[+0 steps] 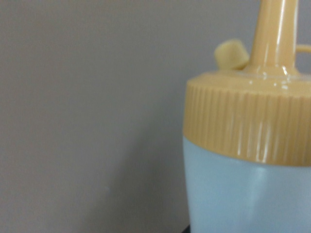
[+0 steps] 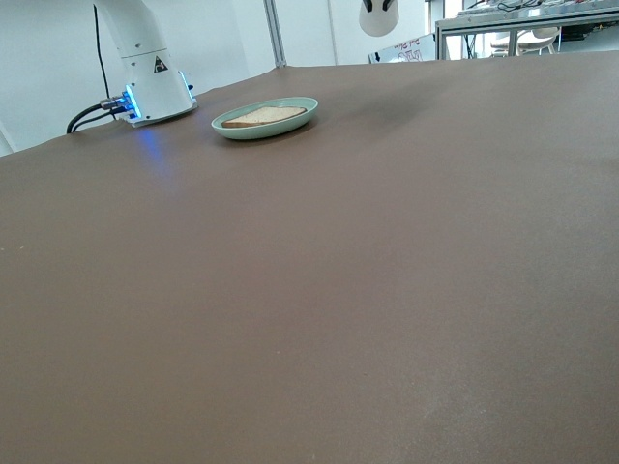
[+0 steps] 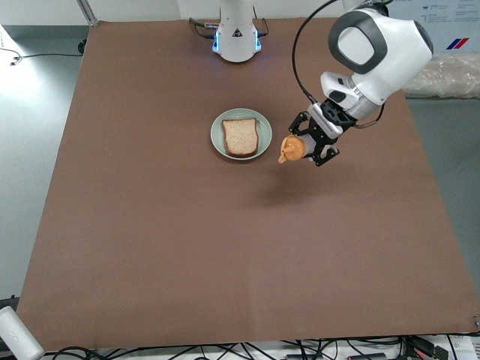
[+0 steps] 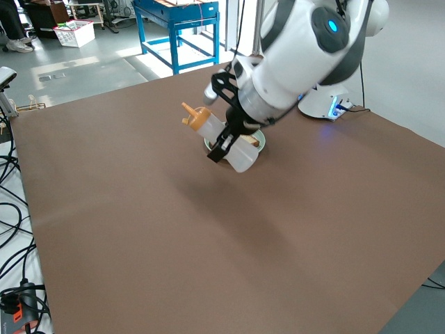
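Note:
My gripper [image 3: 315,142] is shut on a squeeze bottle [image 4: 236,152] with an orange cap [image 3: 294,148] and a translucent white body, held tilted in the air right of the plate in the camera left view. In the wrist view the cap [image 1: 247,124] and nozzle fill the right side. A pale green plate [image 3: 220,134] lies on the table with a slice of bread [image 3: 240,138] on it; in the top view the plate [image 2: 235,132] and bread [image 2: 263,115] are clear, and in the right view they are mostly behind the bottle.
My white arm base [image 3: 236,41] with cables stands at the back of the brown table [image 3: 225,247]. Cables run along the near edge in the left view. The table's front and sides are otherwise clear.

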